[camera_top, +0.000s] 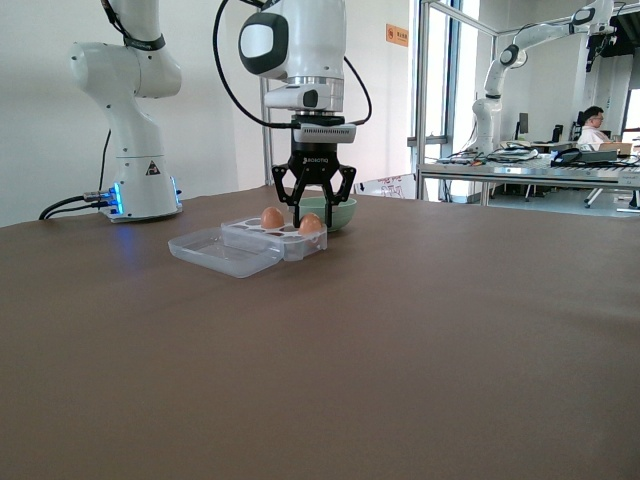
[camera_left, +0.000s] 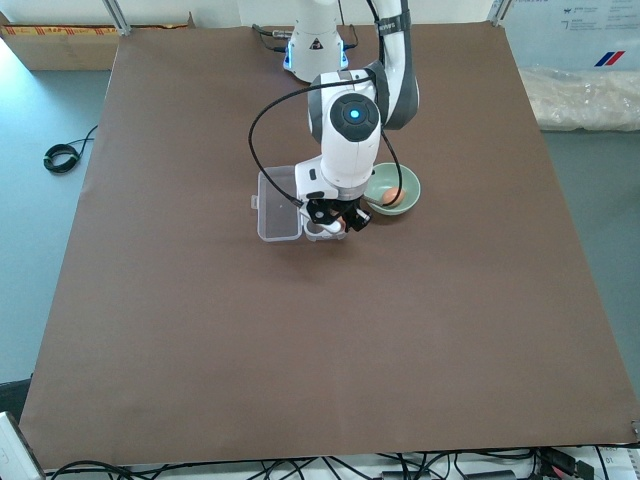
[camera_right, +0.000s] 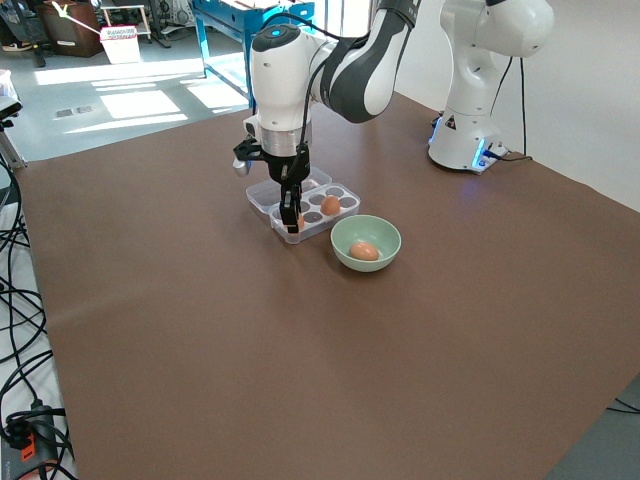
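Observation:
My black gripper (camera_top: 312, 205) hangs over a clear egg carton (camera_top: 220, 252) with its lid folded open beside it. In the top view one brown egg (camera_top: 272, 218) and another brown egg (camera_top: 310, 224) sit in the carton, the latter near my fingers. A pale green bowl (camera_right: 366, 235) beside the carton holds a brown egg (camera_right: 364, 251). In the right view my gripper (camera_right: 291, 219) is low at the carton's near end, partly hiding an egg. Whether it grips anything I cannot tell. In the left view the arm covers most of the carton.
The brown tabletop (camera_left: 330, 350) is clear around the carton and bowl. The white robot base (camera_right: 460, 140) stands behind, with cables. More cables lie beyond the table's edge.

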